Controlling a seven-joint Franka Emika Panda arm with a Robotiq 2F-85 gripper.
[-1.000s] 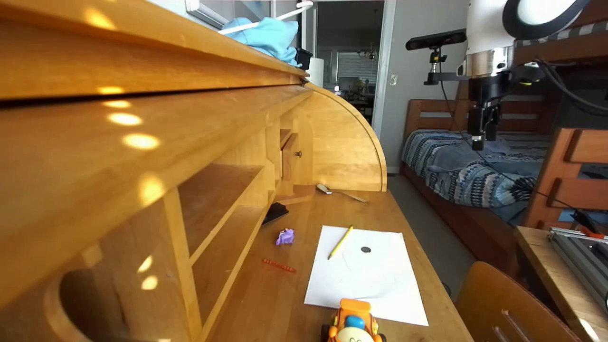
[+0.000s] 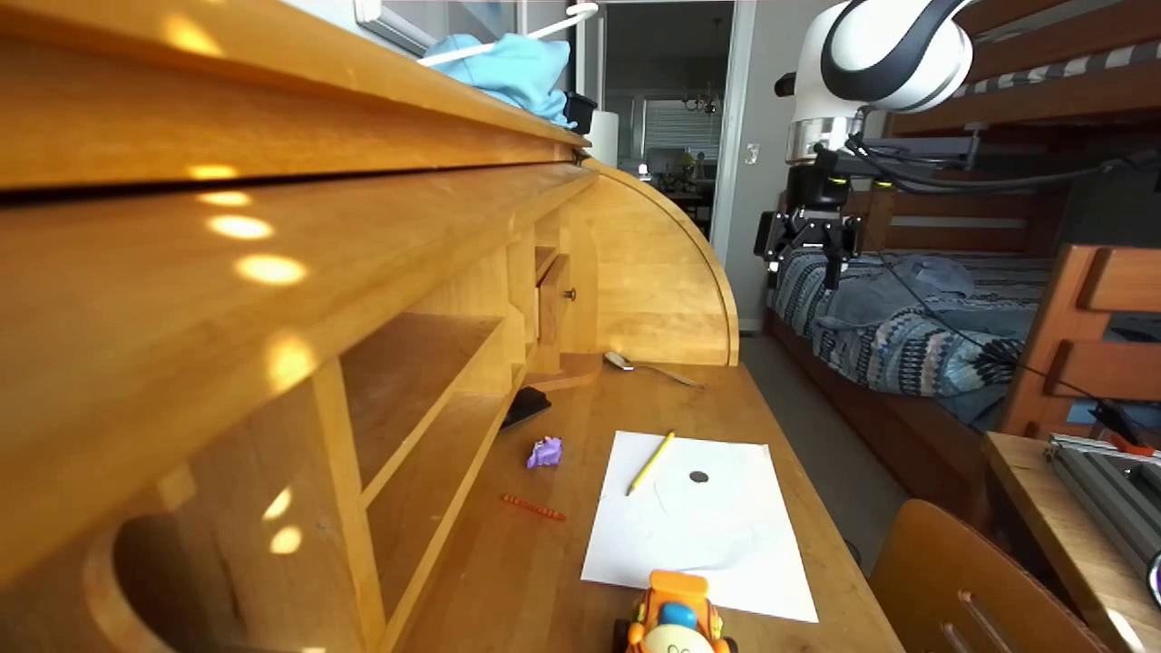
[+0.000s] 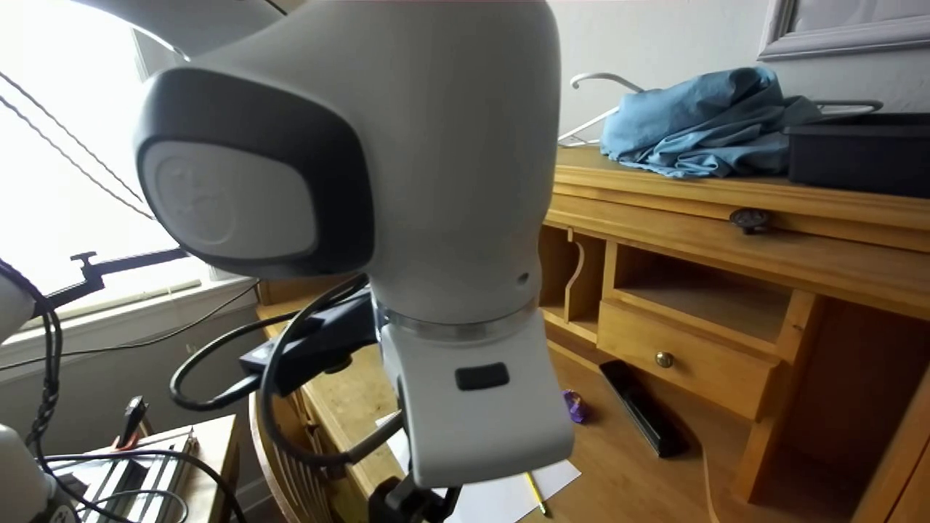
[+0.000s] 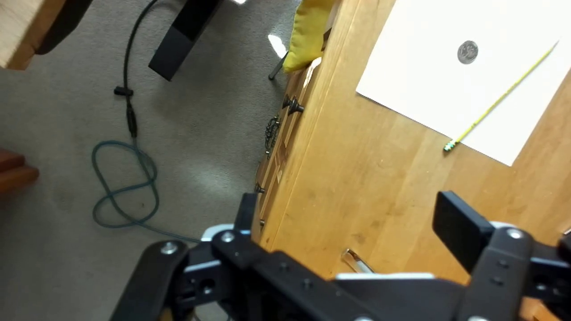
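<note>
My gripper hangs high near the desk's edge, fingers wide apart and empty. In exterior view 1 the gripper (image 2: 807, 272) is up at the right, well above and beyond the desktop objects. On the desk lies a white sheet of paper (image 2: 697, 533) bearing a yellow pencil (image 2: 650, 462) and a dark round coin (image 2: 698, 477). The wrist view shows the coin (image 4: 467, 51) as silvery, with the pencil (image 4: 500, 99) beside it, its eraser end past the paper's edge. Part of a spoon (image 4: 357, 260) appears below, between the fingers. Exterior view 2 is mostly blocked by the arm.
A purple crumpled wrapper (image 2: 545, 452), a red stick (image 2: 533, 507) and an orange toy car (image 2: 677, 620) sit around the paper. Cubbyholes line one side of the desk. A chair (image 2: 969, 577) stands by its open edge. Bare wood lies between spoon and paper.
The arm and gripper have swung left in exterior view 1, toward the desk, and the gripper has turned so both fingers show. The desktop objects have not moved.
</note>
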